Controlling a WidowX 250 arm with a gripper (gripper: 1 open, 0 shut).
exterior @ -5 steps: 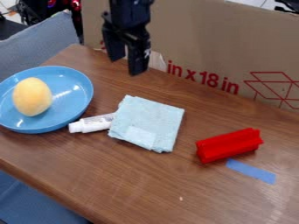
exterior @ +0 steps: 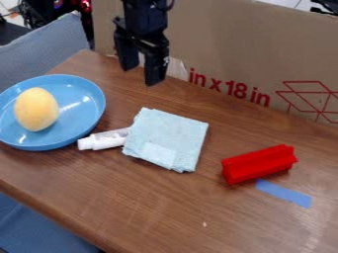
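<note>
The black gripper [exterior: 141, 61] hangs at the top, above the back of the wooden table, open with nothing visible between its fingers. A blue plate [exterior: 82, 103] at the left holds a yellow oval object [exterior: 38, 109]. A white tube [exterior: 103, 140] lies beside the plate, next to a folded light blue cloth [exterior: 166, 136]. A long, ridged red object [exterior: 258, 163] lies on the right.
A cardboard box [exterior: 244, 44] stands along the back. A blue tape strip [exterior: 284, 194] lies by the red object. The front of the table [exterior: 158, 212] is clear. Grey-blue fabric borders the left edge.
The gripper has shifted slightly at the top of the view; the objects on the table have not moved.
</note>
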